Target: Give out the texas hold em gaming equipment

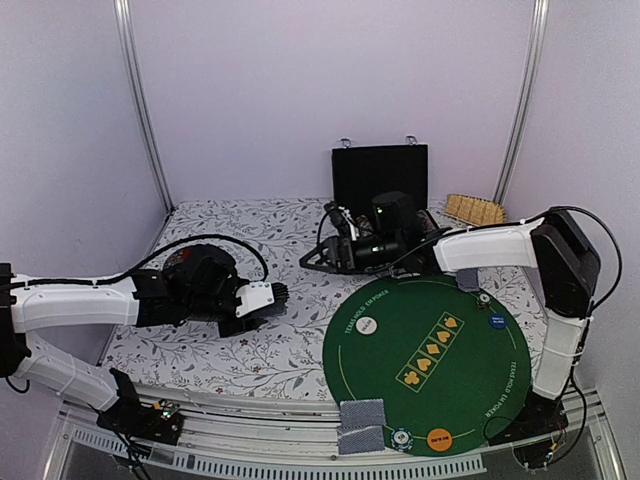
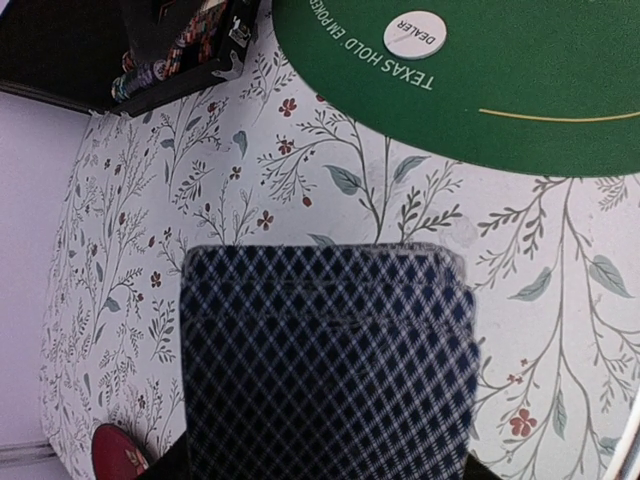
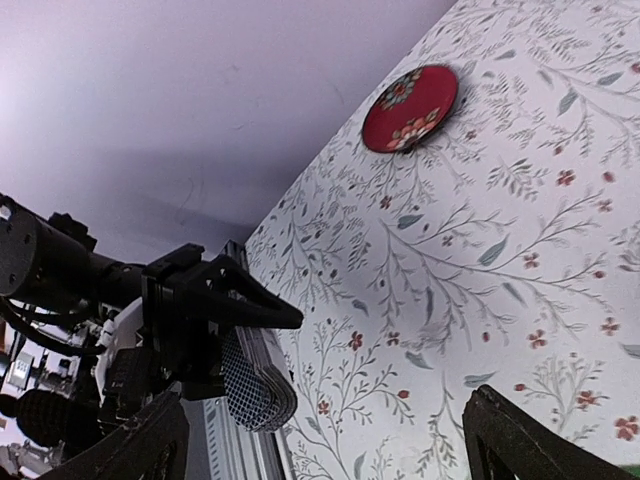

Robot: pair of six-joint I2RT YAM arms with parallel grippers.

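Observation:
A deck of cards with blue-patterned backs (image 2: 330,350) is in my left gripper (image 1: 258,308), which is shut on it above the patterned tablecloth, left of the green poker mat (image 1: 450,375). From the right wrist view, the deck (image 3: 255,390) shows between the left fingers. My right gripper (image 1: 328,250) is open and empty, over the cloth in front of the chip case (image 1: 380,180). Two cards (image 1: 361,413) lie overlapping at the mat's front left edge, and more cards (image 1: 467,279) at its back right. A white dealer button (image 2: 415,35) rests on the mat.
The right forearm hides most of the case's chips. A woven basket (image 1: 474,209) stands at the back right. Behind the left gripper is a red round item (image 3: 410,108). An orange disc (image 1: 439,439) and a blue disc (image 1: 497,321) lie on the mat. Cloth behind the left arm is clear except for the red round item.

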